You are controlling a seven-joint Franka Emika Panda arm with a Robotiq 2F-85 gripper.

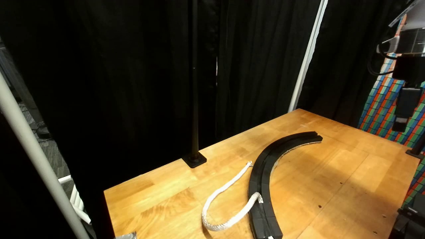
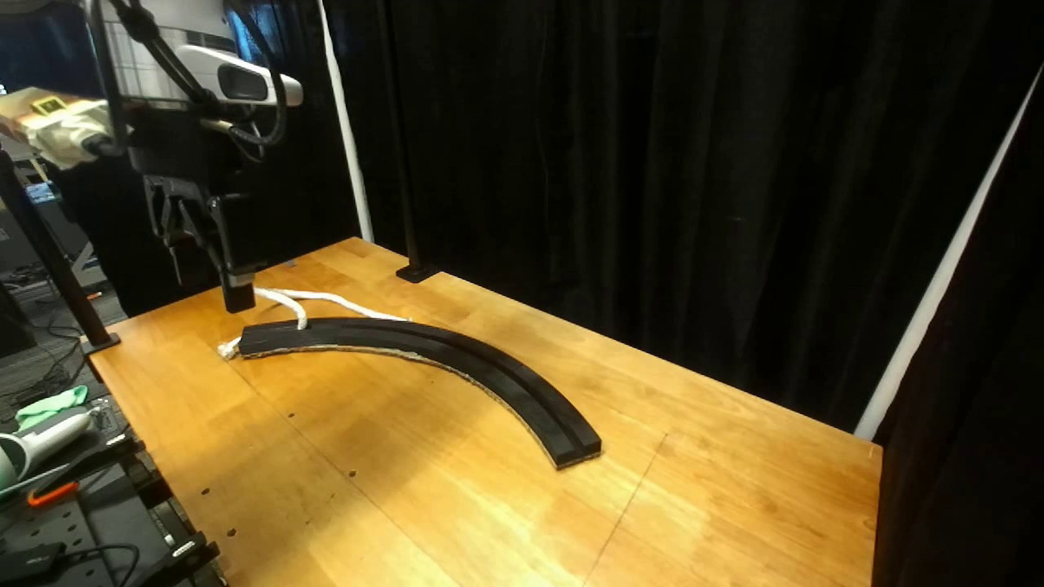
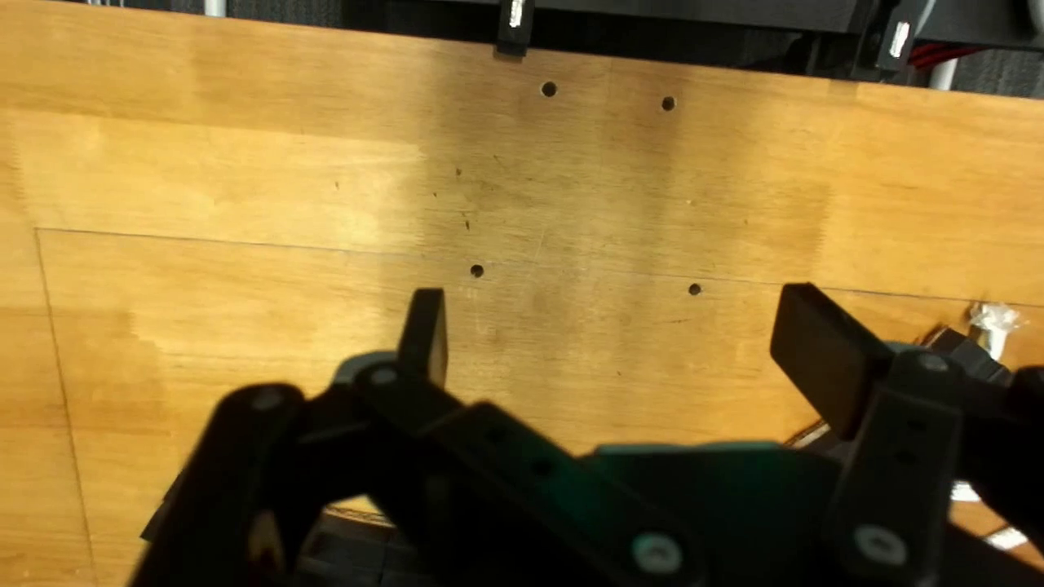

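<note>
A black curved track with a groove along its top lies on the wooden table. From its near end in exterior view 1, a white rope bends over the outer wall into the groove. Most of the rope loops loosely on the table outside the curve, one end close to the track's outer side. A frayed white tip pokes out past the track's end. My gripper is open above bare wood, its fingers wide apart with nothing between them. It hangs clear of both track and rope, which are largely hidden behind it in the wrist view.
Bare wood fills the inside of the curve on the table. A black post base stands at the table's curtain-side edge. Dark equipment borders the opposite edge.
</note>
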